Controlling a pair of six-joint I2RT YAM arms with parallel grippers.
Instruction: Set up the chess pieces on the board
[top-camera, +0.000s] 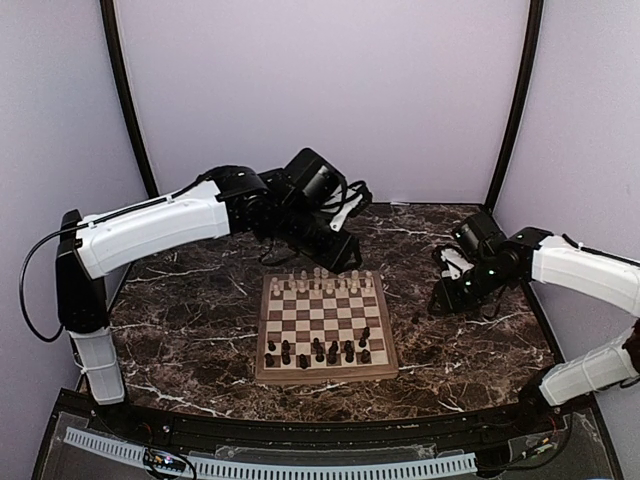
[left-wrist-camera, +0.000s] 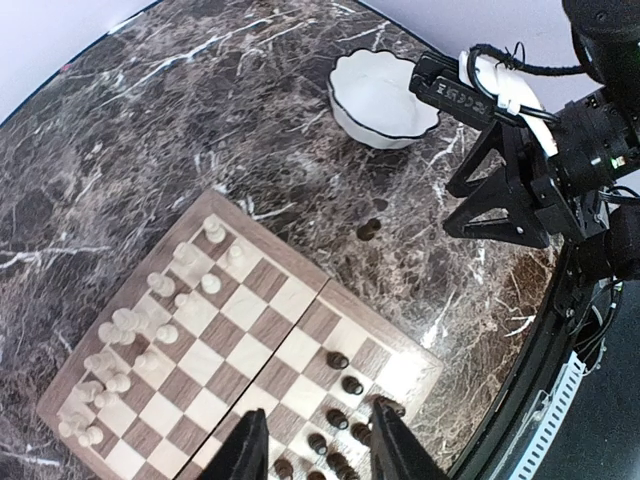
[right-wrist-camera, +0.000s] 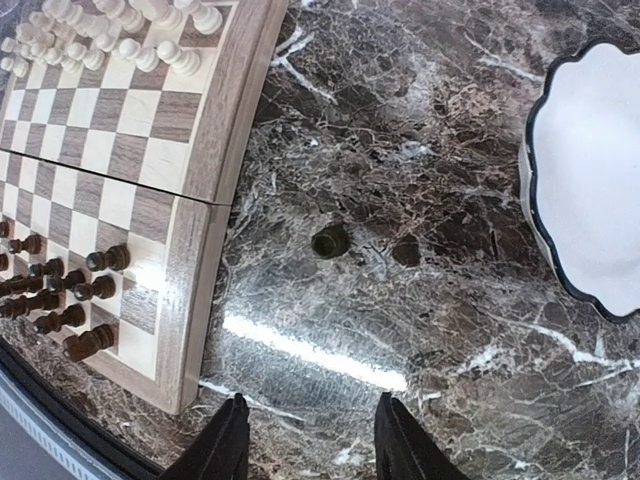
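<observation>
The wooden chessboard (top-camera: 319, 312) lies mid-table, white pieces (left-wrist-camera: 211, 282) along its far rows, dark pieces (left-wrist-camera: 338, 360) along the near rows. One dark piece (right-wrist-camera: 329, 241) stands off the board, on the table to its right. My left gripper (top-camera: 343, 256) is raised over the board's back right; in its wrist view its fingers are parted, nothing visible between them. My right gripper (top-camera: 441, 297) hangs right of the board, above the loose piece's side of the table, open and empty in its wrist view.
A white bowl (left-wrist-camera: 383, 105) with dark rim sits right of the board, mostly hidden by the right arm in the top view. The marble table (top-camera: 190, 320) is clear on the left. Walls border both sides.
</observation>
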